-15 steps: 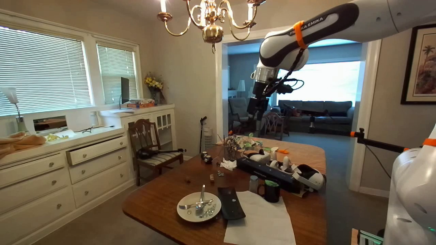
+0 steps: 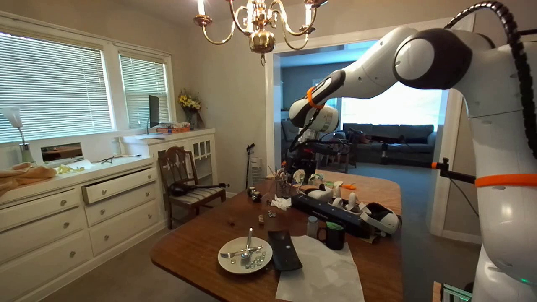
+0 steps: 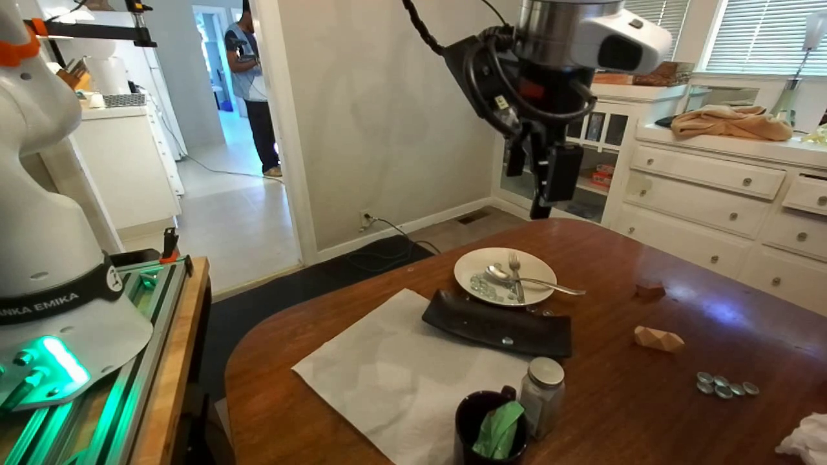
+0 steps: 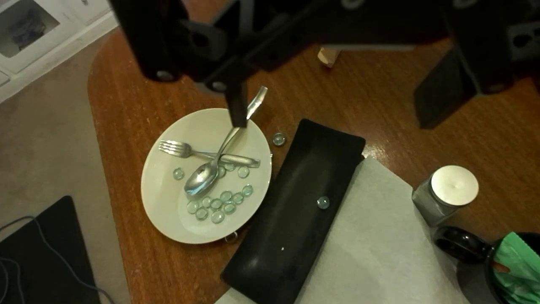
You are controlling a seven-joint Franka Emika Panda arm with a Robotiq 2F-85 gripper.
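My gripper is open and empty, its fingers spread wide at the top of the wrist view. The black fingers (image 3: 559, 174) hang in the air above the table in exterior view 2. Below lies a white plate (image 4: 162, 202) bearing a fork (image 4: 175, 147), a spoon (image 4: 202, 177) and several clear glass pebbles (image 4: 217, 217). Beside the plate, a long black tray (image 4: 298, 202) rests partly on white paper (image 4: 364, 248), with one pebble (image 4: 322, 202) on it. Another pebble (image 4: 279, 139) sits on bare wood between plate and tray.
A lidded glass jar (image 3: 541, 395) stands beside a dark mug (image 3: 471, 422) holding a green wrapper (image 3: 500, 430). Faceted wooden pieces (image 3: 659, 338) and several more pebbles (image 3: 723, 390) lie on the table. A VR headset (image 2: 381, 219) and a long black box (image 2: 327, 212) occupy its other side.
In exterior view 1 the arm has swung left and come down, bringing the gripper lower over the table. The plate, tray, paper and mug are where they were.
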